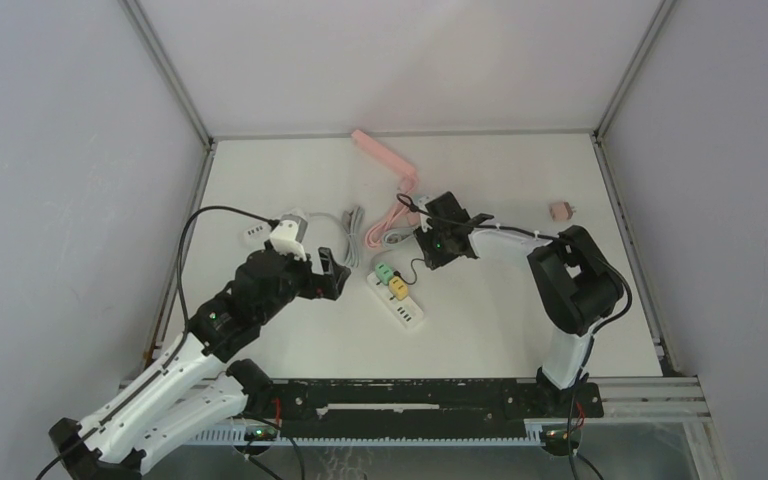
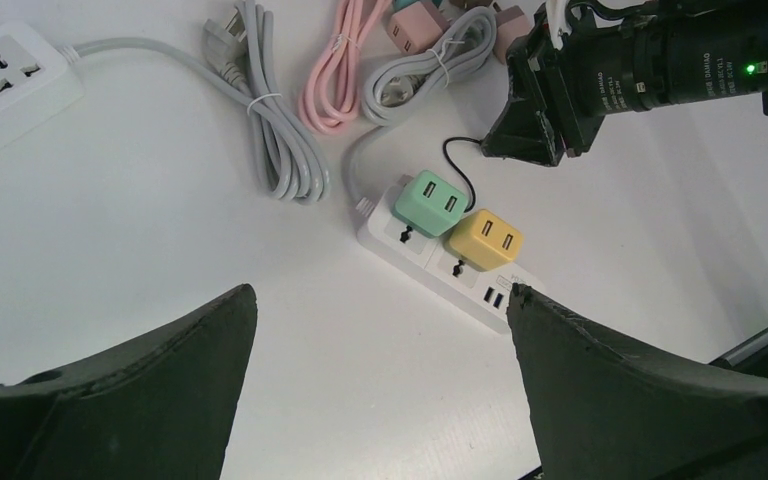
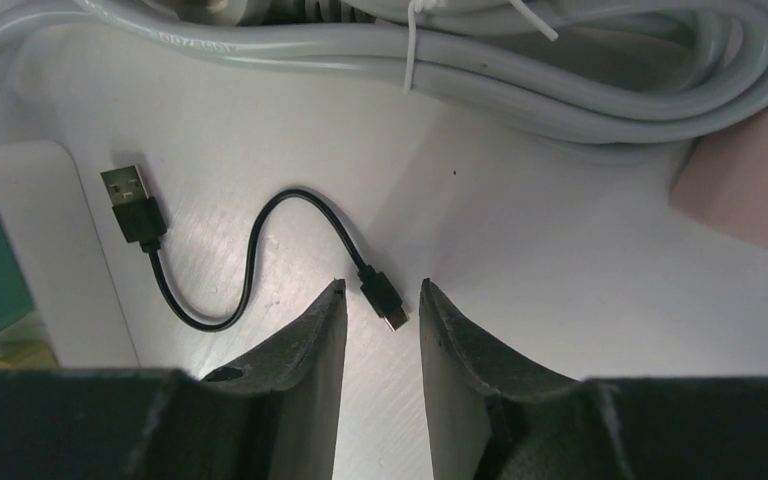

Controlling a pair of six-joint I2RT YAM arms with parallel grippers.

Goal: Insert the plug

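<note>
A short black USB cable (image 3: pixel 253 250) lies curved on the white table. Its large USB-A plug (image 3: pixel 136 208) points up and left in the right wrist view, beside the white power strip (image 3: pixel 50 230). The small end connector (image 3: pixel 382 295) lies just ahead of and between the fingertips of my right gripper, which is open and touches nothing visible. A green adapter (image 2: pixel 430 204) and a yellow adapter (image 2: pixel 486 240) sit plugged into that strip, their paired slots facing up. My left gripper is open and empty, its wide fingers framing bare table left of the strip.
Grey cable bundles (image 2: pixel 275 140), a pink cable (image 2: pixel 338 70) and pink adapter blocks (image 2: pixel 421 28) crowd the area behind the strip. Another white strip (image 2: pixel 10 85) lies to the left. A pink adapter (image 1: pixel 561 211) stands alone far right. The table's front right is clear.
</note>
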